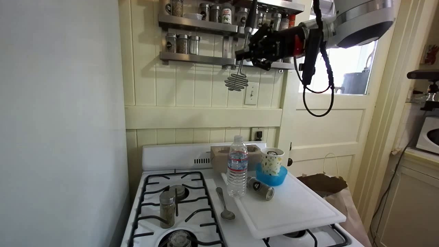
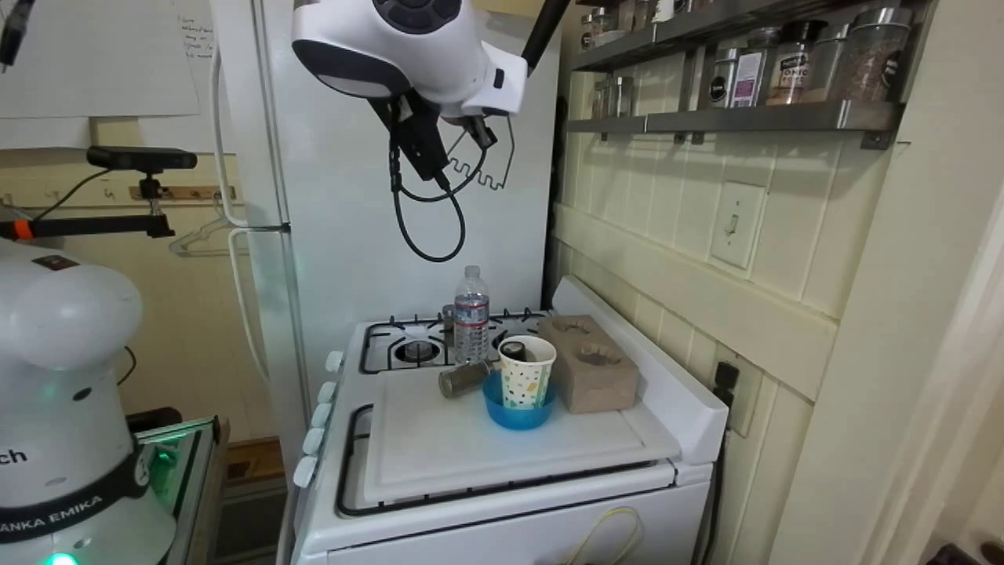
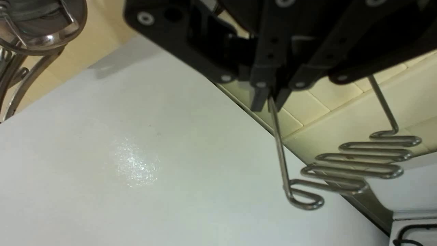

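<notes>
A wire masher with a zigzag metal head (image 1: 236, 82) hangs from my gripper (image 1: 239, 55), high above the stove and in front of the spice shelves. The gripper is shut on one of its metal rods, and the dark handle (image 1: 251, 16) points upward. From the wrist view, the rod runs down from between the fingertips to the looped head (image 3: 356, 164). In the second exterior view part of the masher's wire (image 2: 508, 155) shows beneath the arm, against the fridge; the gripper itself is hidden there.
Below, the white cutting board (image 1: 296, 210) holds a bottle (image 1: 237, 173), a tipped jar (image 1: 261, 188) and a blue bowl (image 1: 277, 177) with a patterned cup (image 1: 271, 162). A spoon (image 1: 225, 208) and spice jar (image 1: 167, 212) are at left. Shelves (image 1: 197, 59) and fridge (image 2: 414, 245) bound the space.
</notes>
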